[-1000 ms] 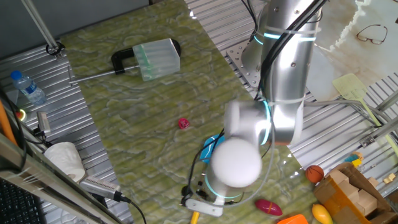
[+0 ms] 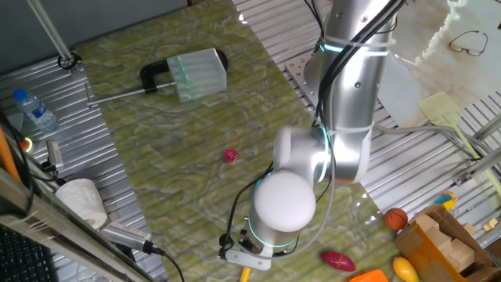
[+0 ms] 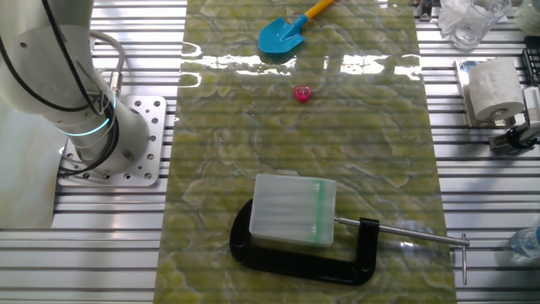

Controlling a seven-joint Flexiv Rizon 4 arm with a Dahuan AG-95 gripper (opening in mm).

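Note:
A toy shovel with a blue blade [image 3: 281, 38] and an orange handle [image 3: 319, 8] lies at the far end of the green mat in exterior view 2. Above that same end hangs the arm's wrist [image 2: 274, 227] in exterior view 1, covering the blade; only a bit of the orange handle [image 2: 245, 274] shows below it. My gripper is hidden under the wrist in that view and outside exterior view 2. On the mat sits a small red object [image 2: 231, 156]. Farther off, a translucent box [image 2: 200, 74] rests on a black clamp [image 2: 153, 74].
A brown carton [image 2: 437, 244] stands at the lower right, with a small basketball [image 2: 396, 218], a purple-red oval item [image 2: 338, 261] and a yellow one [image 2: 405, 269] near it. Along the left are a water bottle [image 2: 35, 110] and a white roll [image 2: 81, 201]. The mat's middle is mostly bare.
The wrist has shifted left and a little up in exterior view 1 over the last second. It now covers the blue blade, part of which showed before. The objects have not visibly moved.

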